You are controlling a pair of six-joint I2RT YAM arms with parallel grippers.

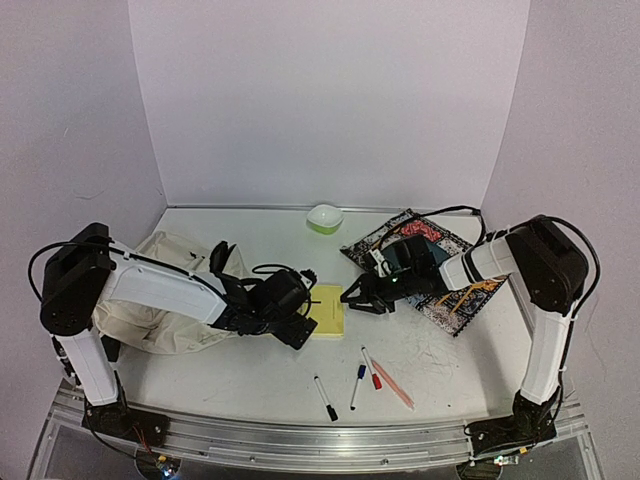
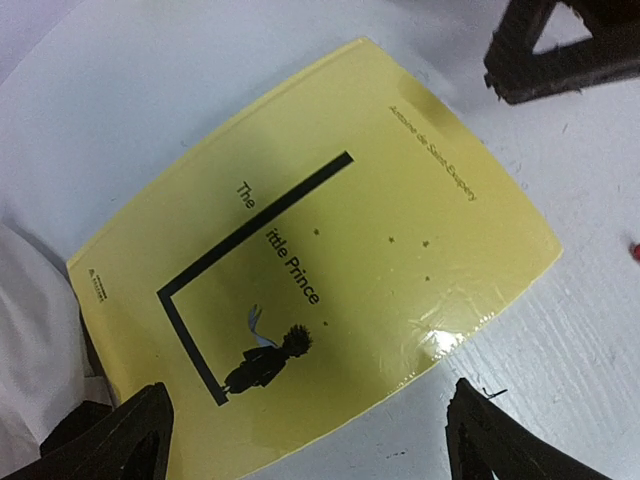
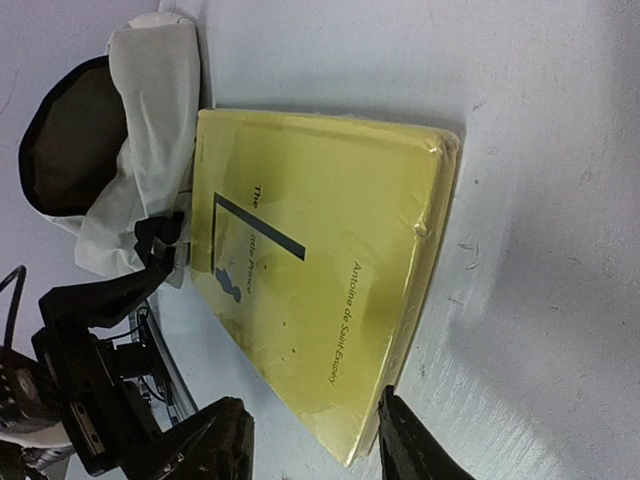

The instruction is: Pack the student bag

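The yellow book, The Little Prince [image 1: 328, 318], lies flat on the table with its cover up. In the top view my left gripper [image 1: 300, 332] is over the book's left part and hides some of it. Seen from the left wrist, that gripper is open, its fingers apart above the cover. At the book's right edge, my right gripper is also open, with a book corner in front of its fingers. To the left lies the cream cloth bag [image 1: 160, 335], partly behind the left arm.
A patterned pouch [image 1: 455, 315] lies at the right, partly under the right arm. A green-white bowl [image 1: 324, 219] stands at the back. Several markers [image 1: 326, 398] and a pinkish stick-like item [image 1: 393, 384] lie in front. The front right is clear.
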